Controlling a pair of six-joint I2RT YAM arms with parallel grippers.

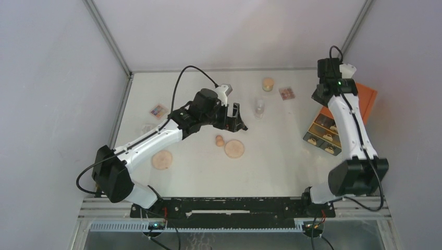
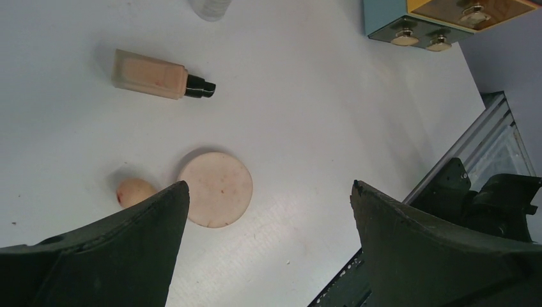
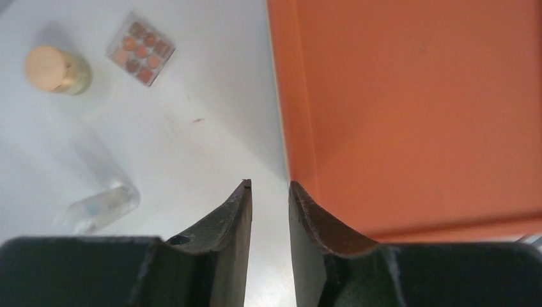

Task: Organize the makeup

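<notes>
My left gripper stands open above the table, empty; in its view lie a foundation bottle [image 2: 150, 75], a round puff [image 2: 215, 189] and a small egg sponge [image 2: 133, 190]. My right gripper hangs by the left edge of the orange lid [image 3: 415, 109] of the drawer organizer [image 1: 323, 135], its fingertips a little apart with nothing visible between them. Left of it in the right wrist view are an eyeshadow palette [image 3: 140, 49], a capped jar [image 3: 50, 68] and a clear bottle [image 3: 100, 208].
Another round puff [image 1: 161, 160] and a second palette [image 1: 158, 111] lie at the left. Walls border the table on the sides and back. The middle front of the table is clear.
</notes>
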